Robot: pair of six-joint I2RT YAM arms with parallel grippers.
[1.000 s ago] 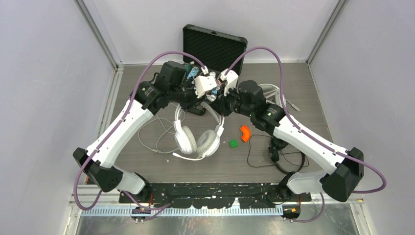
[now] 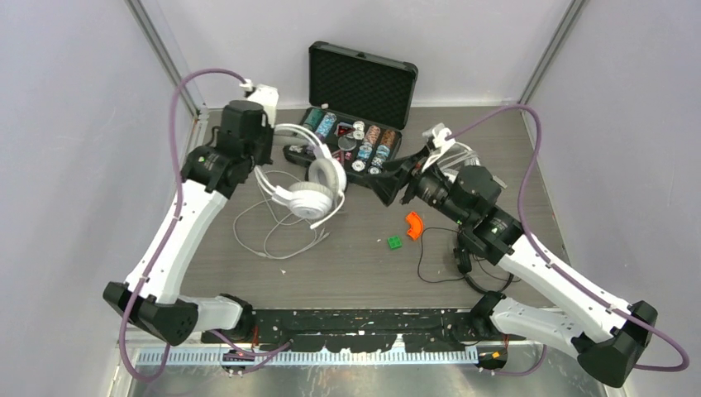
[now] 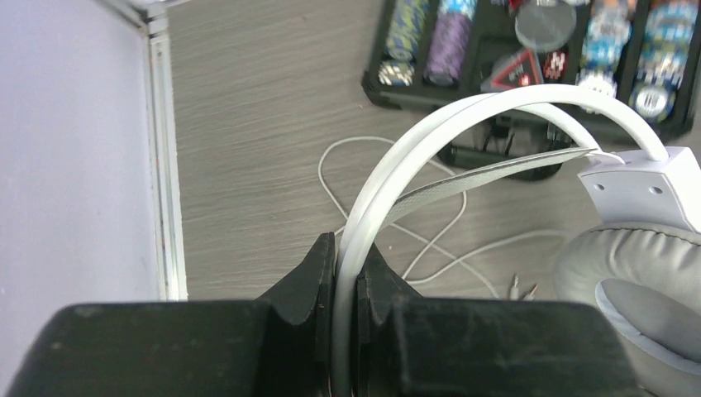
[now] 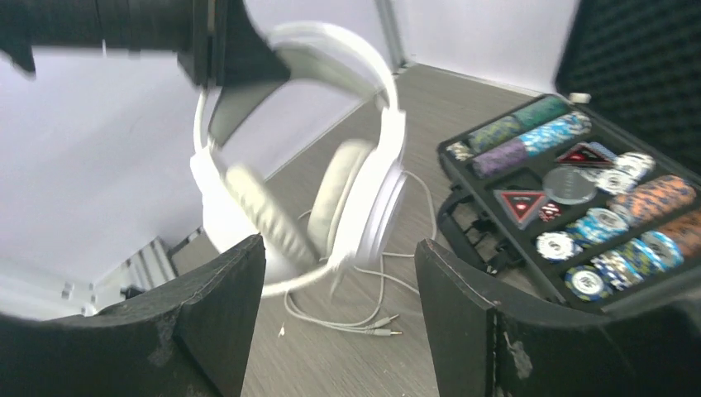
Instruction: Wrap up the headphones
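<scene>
White headphones (image 2: 310,198) with grey cushions and a boom mic hang in the air at the upper left of the table, my left gripper (image 2: 269,132) shut on their band. In the left wrist view the band runs between the fingertips; an ear cup (image 3: 641,273) dangles to the right. Their white cable (image 2: 273,248) lies loosely looped on the table below. My right gripper (image 2: 388,186) stands open to the right of the headphones, apart from them; in the right wrist view both fingers frame empty space in front of the headphones (image 4: 372,198).
An open case of poker chips (image 2: 335,149) stands at the back. An orange curved piece (image 2: 414,225), a green brick (image 2: 394,242) and black headphones (image 2: 467,273) lie on the right. Another coiled white item is partly hidden behind my right arm.
My left gripper has moved left and up with the headphones, which have swung round. My right gripper has parted from the band and moved to the right.
</scene>
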